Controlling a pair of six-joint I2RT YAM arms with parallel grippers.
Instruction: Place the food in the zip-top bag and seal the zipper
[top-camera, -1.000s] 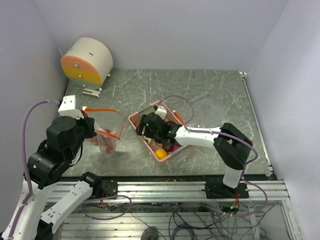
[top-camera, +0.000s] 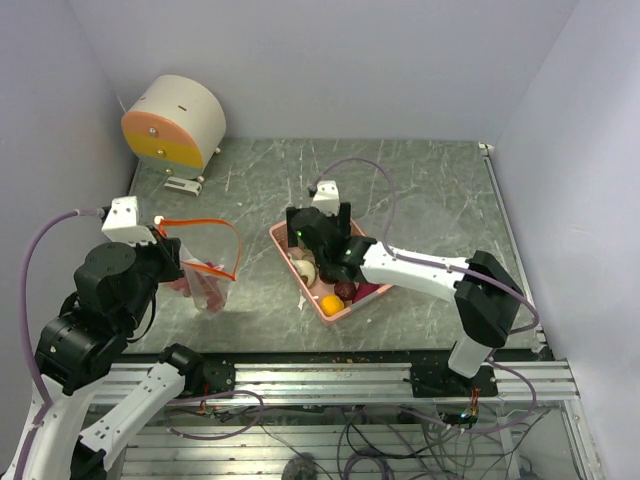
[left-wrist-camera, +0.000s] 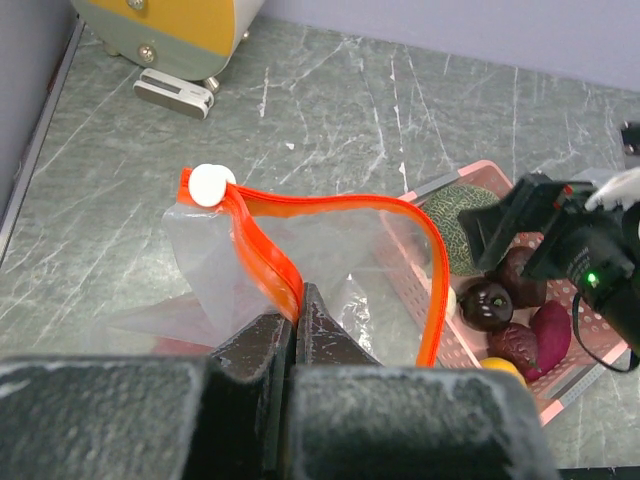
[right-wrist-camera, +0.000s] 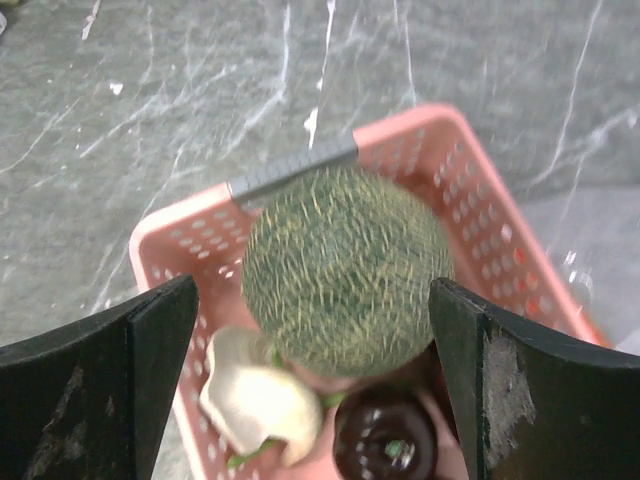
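My left gripper is shut on the clear zip top bag (left-wrist-camera: 210, 260) with its orange zipper, held upright on the left of the counter; reddish contents show low in it. My right gripper hangs open over the pink basket (right-wrist-camera: 150, 250), around a green, netted-looking round item (right-wrist-camera: 340, 260). The basket also holds a pale item (right-wrist-camera: 255, 400), dark round produce (left-wrist-camera: 485, 305), a purple tuber (left-wrist-camera: 548, 335) and a yellow fruit (top-camera: 331, 304).
A cream cylindrical box (top-camera: 175, 115) with coloured front stands at the back left, a small white device (left-wrist-camera: 170, 92) beside it. The back middle of the counter is clear, and another clear plastic bag lies right of the basket. Walls enclose both sides.
My right gripper has shifted slightly right and, in the top view, turned more upright over the basket. The basket has moved a little right since a second ago. The left arm has moved slightly.
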